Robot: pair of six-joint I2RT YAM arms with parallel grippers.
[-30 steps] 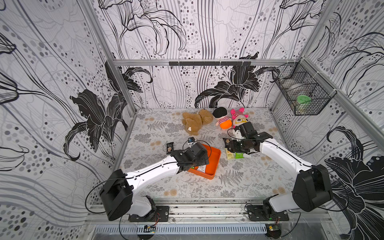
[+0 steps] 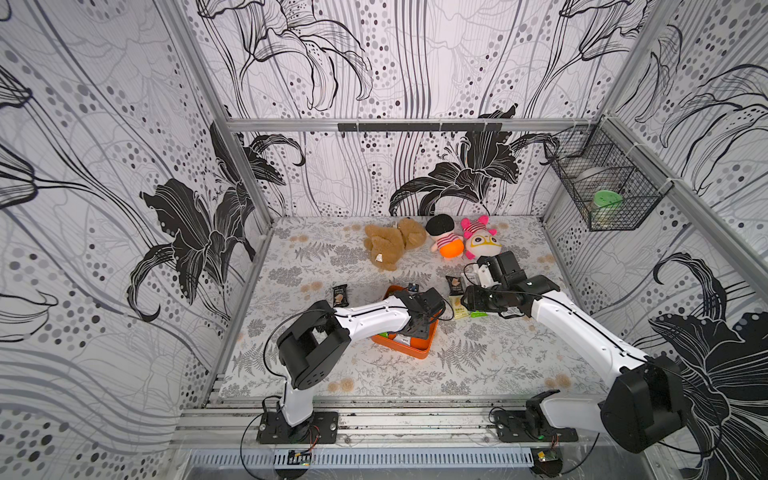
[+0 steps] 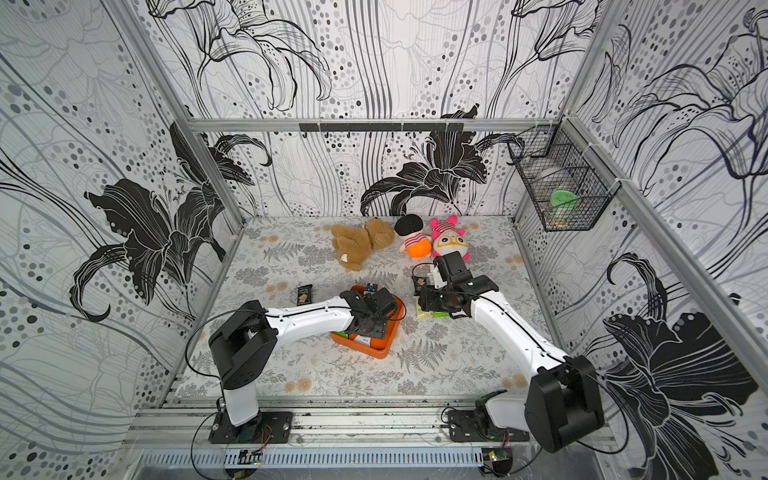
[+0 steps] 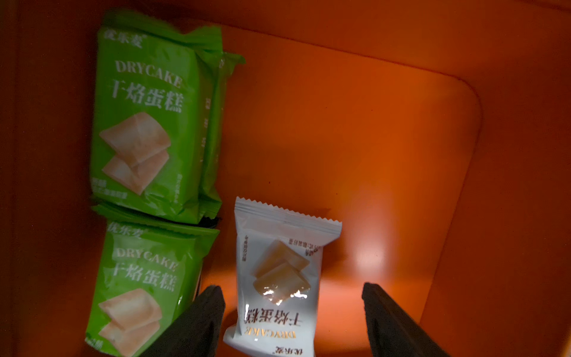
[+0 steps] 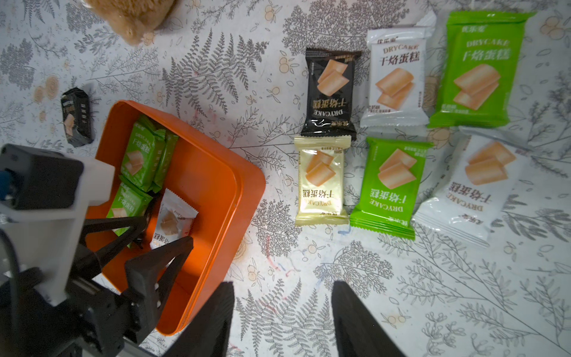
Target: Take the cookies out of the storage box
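Note:
Inside the orange storage box point(image 5: 217, 250) lie green cookie packs point(image 4: 145, 119) stacked along one wall. A white cookie pack point(image 4: 279, 279) lies beside them on the box floor. My left gripper reaches over the box, open, its fingers point(image 4: 205, 318) on either side of the white pack with a gap to it. Over the table right of the box, my right gripper is open with nothing between its fingers. On the table lie black point(image 5: 330, 92), cream point(image 5: 322, 181), green point(image 5: 391, 185) and white packs point(image 5: 475, 184).
Another black pack point(image 2: 340, 296) lies left of the box. A brown plush toy point(image 2: 386, 245) and two colourful plush toys point(image 2: 481, 241) sit at the back. A wire basket point(image 2: 612, 180) hangs on the right wall. Bare table shows in front of the packs.
My left arm has swung up and over, its gripper shifting right over the box. The right arm has moved slightly right and forward.

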